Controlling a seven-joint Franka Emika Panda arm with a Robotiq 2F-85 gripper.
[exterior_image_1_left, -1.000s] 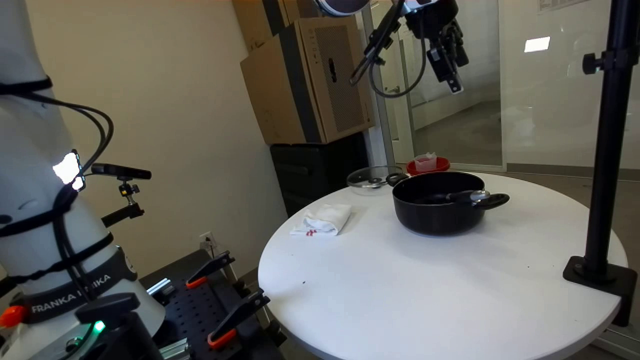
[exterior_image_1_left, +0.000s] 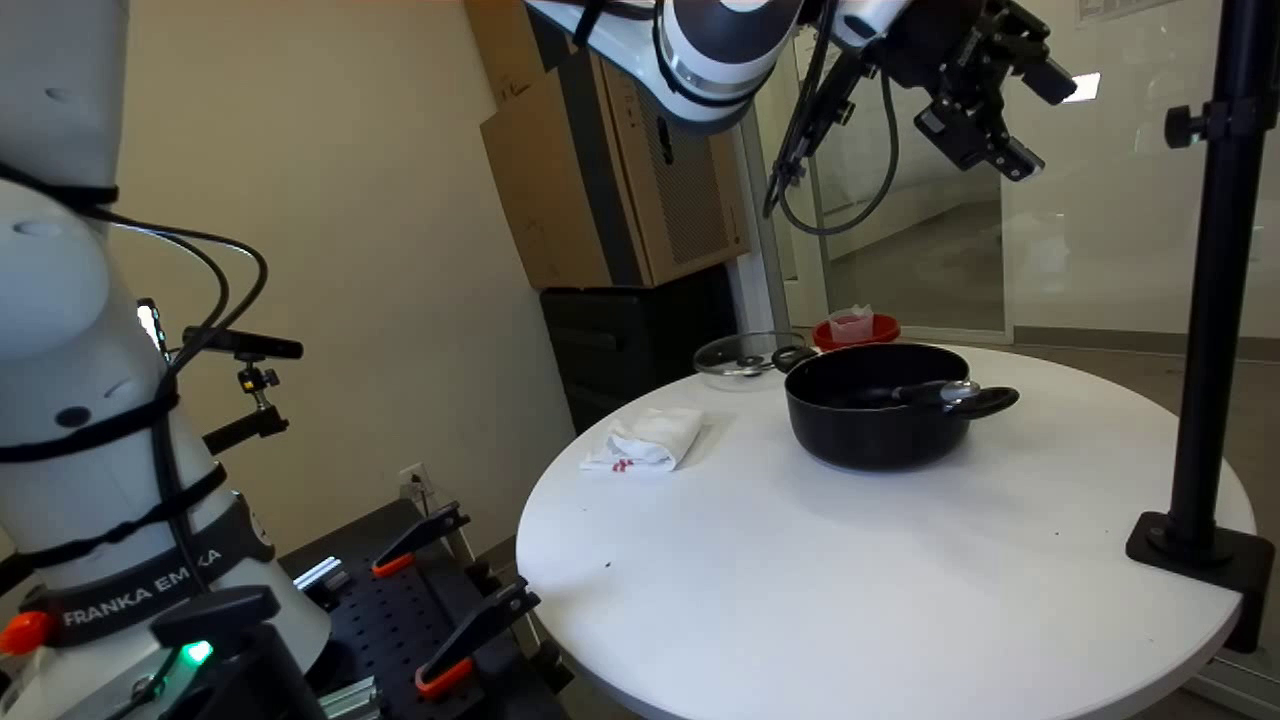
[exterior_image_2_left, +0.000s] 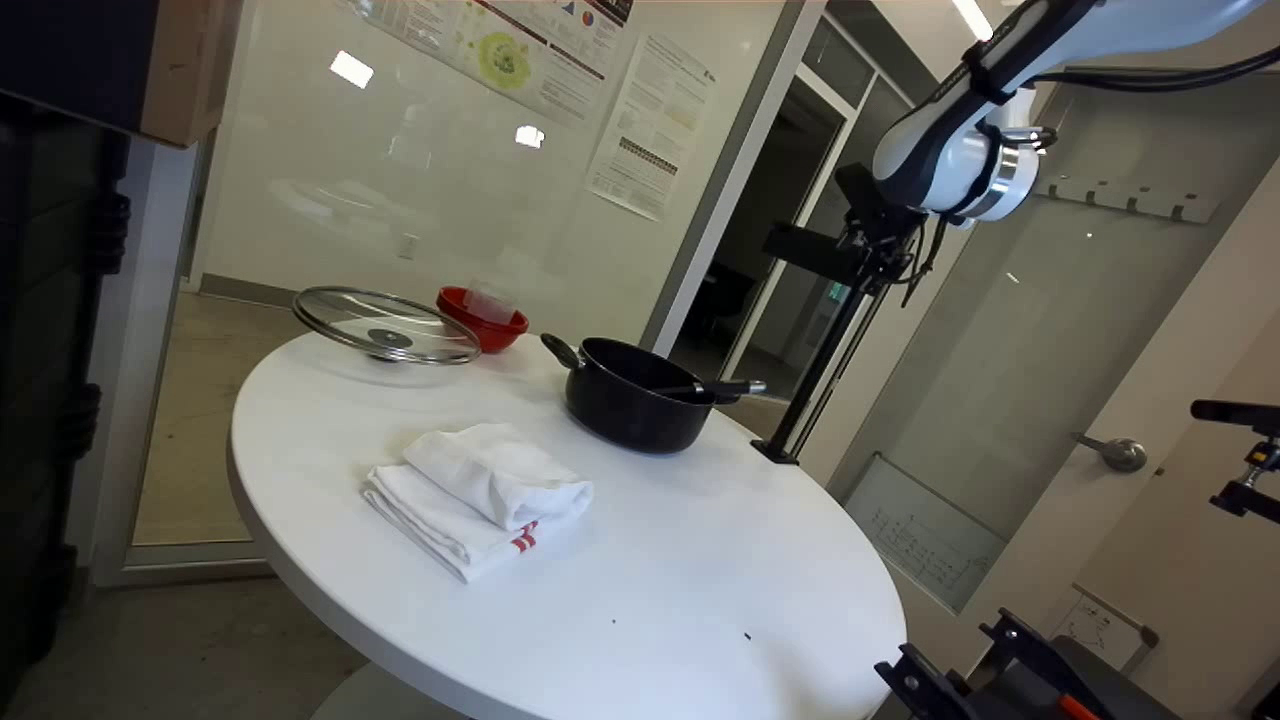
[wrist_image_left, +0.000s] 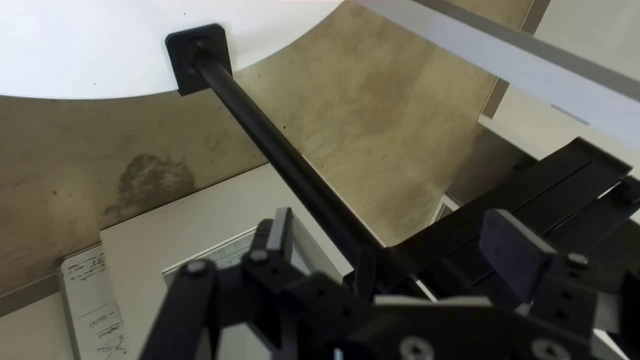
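High above the table's far right part, my gripper (exterior_image_1_left: 1039, 125) stands open and tilted, its two fingers apart. In the wrist view the gap between its fingers holds nothing; only the background shows through. A black pot (exterior_image_1_left: 873, 422) rests on the table, well below the gripper. A utensil (exterior_image_1_left: 939, 392) with a dark handle leans over the pot's rim, its other end inside. To the pot's left lies a folded white towel (exterior_image_2_left: 480, 492) with red stripes. Toward the back are a glass lid (exterior_image_2_left: 386, 326) and a red bowl (exterior_image_2_left: 482, 322) with something pale in it.
A black post (exterior_image_1_left: 1200, 300) rises from the round table's (exterior_image_1_left: 780, 600) right edge; in the wrist view the post (wrist_image_left: 270, 138) runs up close to the gripper. The front and middle of the table are clear. Boxes (exterior_image_1_left: 612, 156) are stacked at the back left.
The arm has swung right in exterior view 1, bringing the gripper nearer the post and turning it to a more slanted angle. Pot, towel, lid and bowl have not moved.
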